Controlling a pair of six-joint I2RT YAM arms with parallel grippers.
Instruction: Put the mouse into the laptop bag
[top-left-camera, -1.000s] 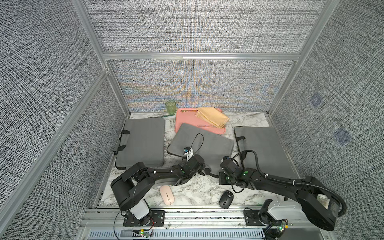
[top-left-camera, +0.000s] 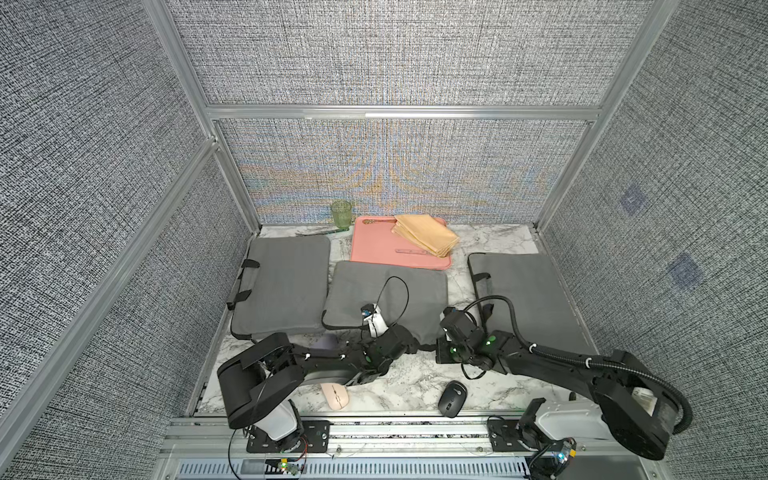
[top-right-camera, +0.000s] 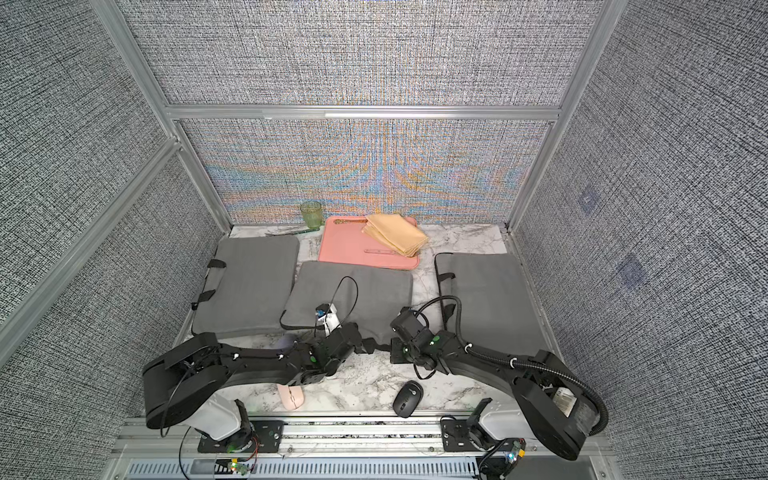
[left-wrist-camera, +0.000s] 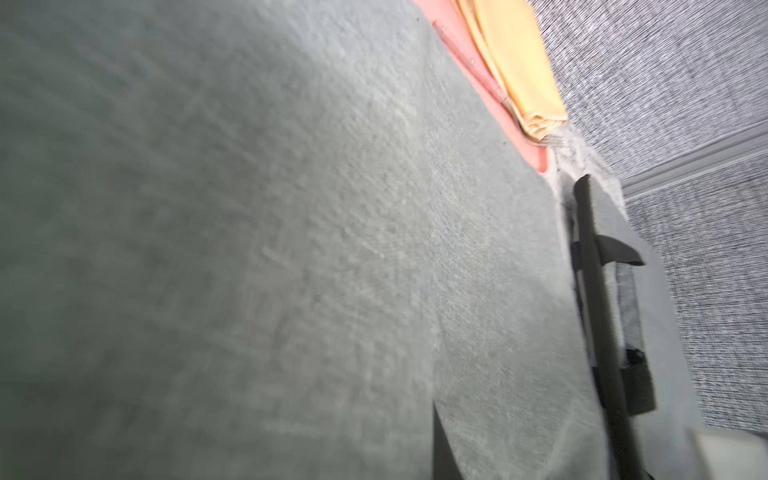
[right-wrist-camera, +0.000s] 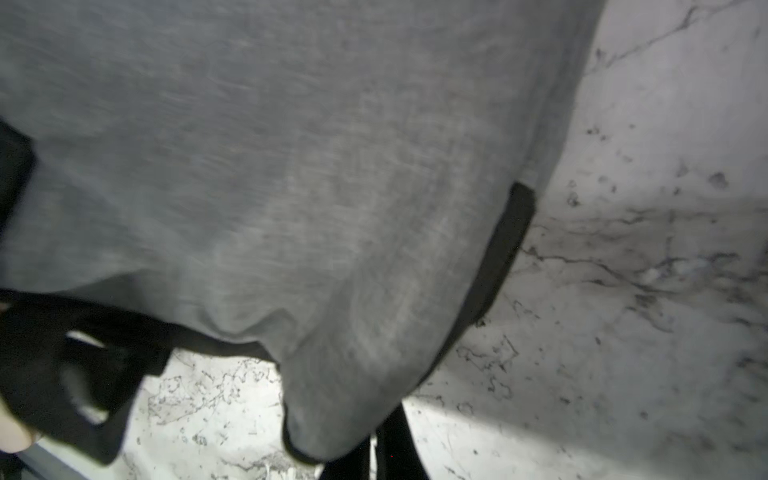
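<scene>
The middle grey laptop bag (top-left-camera: 392, 292) lies flat between two similar bags, its dark-edged front side towards me. At its front edge my left gripper (top-left-camera: 414, 346) is shut on the bag; grey fabric fills most of the left wrist view and hides the grip. My right gripper is shut at the bag's front right corner. Whether the thin edge is pinched there cannot be made out. A black mouse (top-left-camera: 452, 398) rests on the marble table near the front. The pale pink mouse (top-left-camera: 336, 396) sits further left, partly behind my left arm.
Other grey bags lie at left (top-left-camera: 284, 288) and right (top-left-camera: 524, 296). Behind are a pink mat (top-left-camera: 372, 244) with a yellow cloth (top-left-camera: 428, 232) and a green glass (top-left-camera: 341, 214). Bare table surrounds the black mouse.
Over the last second the middle bag has turned from slanted to nearly square with the table, shifting left and nearer. My left gripper moved slightly with it; the right stayed almost in place.
</scene>
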